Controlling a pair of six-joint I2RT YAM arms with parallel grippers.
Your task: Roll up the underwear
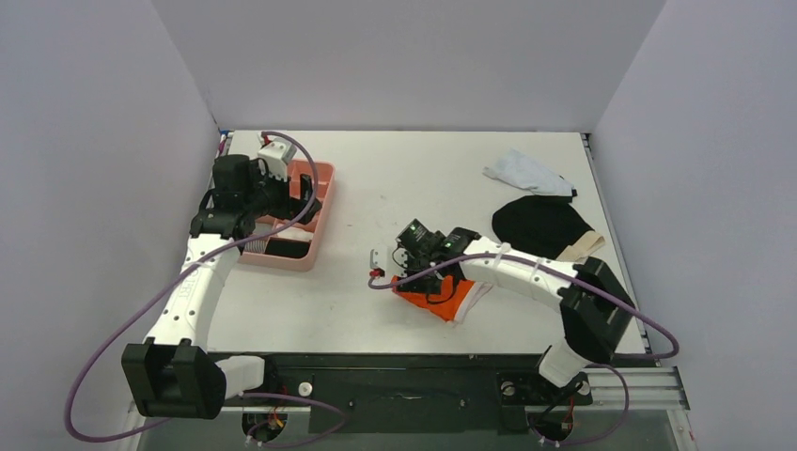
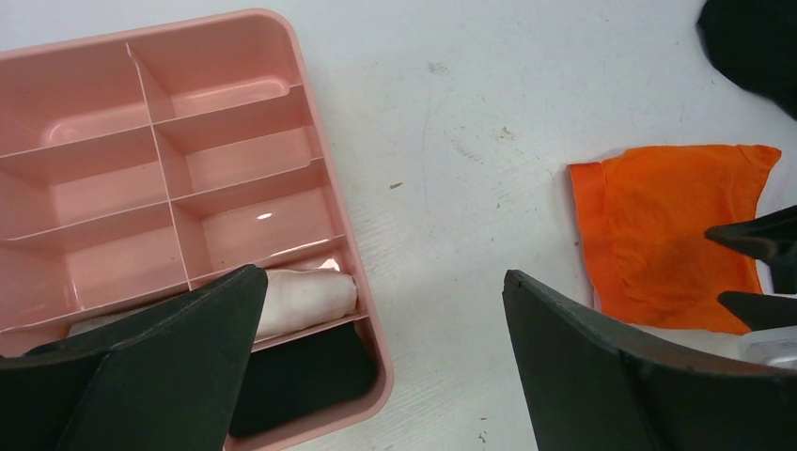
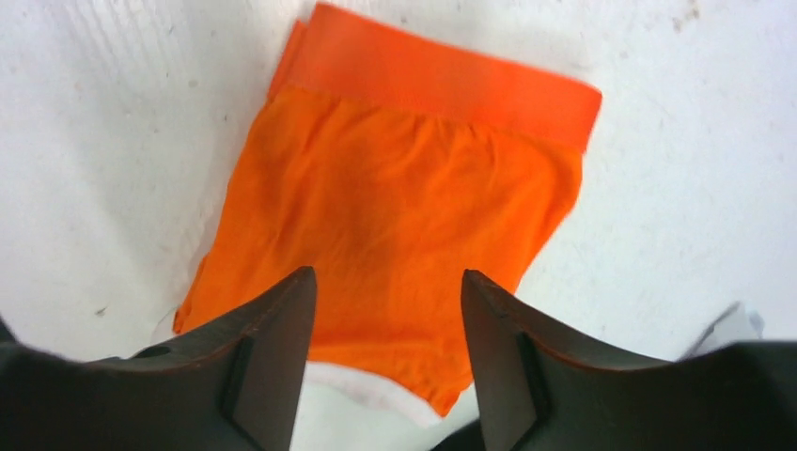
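Note:
Orange underwear [image 3: 395, 207] lies flat on the table, its waistband up in the right wrist view and a pale edge at the other end. In the top view the right arm covers much of the cloth [image 1: 442, 308]. My right gripper is over the underwear with its fingers spread and nothing gripped. The left gripper stands open above the right side of the pink divided box [image 2: 371, 310]; no cloth is between its fingers. The right gripper's fingers [image 2: 742, 240] also reach over the orange cloth in the left wrist view.
Inside the box, a rolled white cloth [image 2: 305, 299] and a black one [image 2: 305, 379] fill front compartments; several others are empty. A light blue cloth [image 1: 528, 172], a black cloth [image 1: 536, 226] and a beige one [image 1: 583, 246] lie at the right. The table centre is clear except for the orange underwear.

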